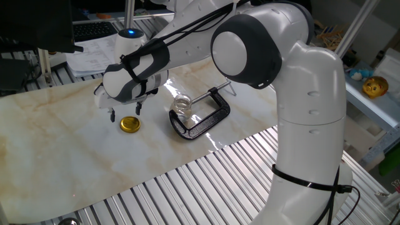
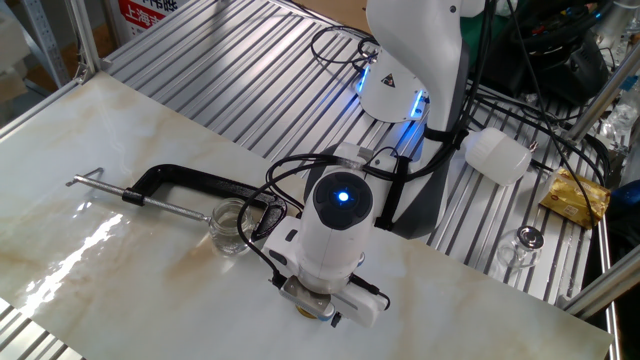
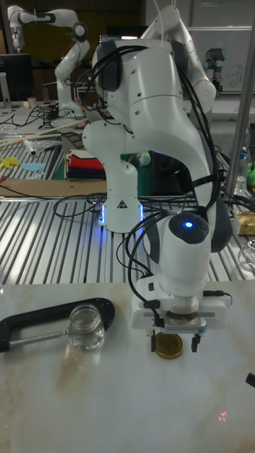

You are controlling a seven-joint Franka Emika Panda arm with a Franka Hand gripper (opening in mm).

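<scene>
A round gold lid lies flat on the marble-patterned tabletop. Just above it hangs my gripper, pointing down with its two dark fingers spread wide and nothing between them. From the front, the lid shows between and below the fingers, apart from them as far as I can tell. In exterior view 2 the hand covers most of the lid. An open glass jar stands upright to the side, within the frame of a black C-clamp whose screw points at the jar.
The clamp's screw bar sticks out across the table beyond the jar. Bare marble tabletop lies on the other side of the lid. A slatted metal bench borders the tabletop.
</scene>
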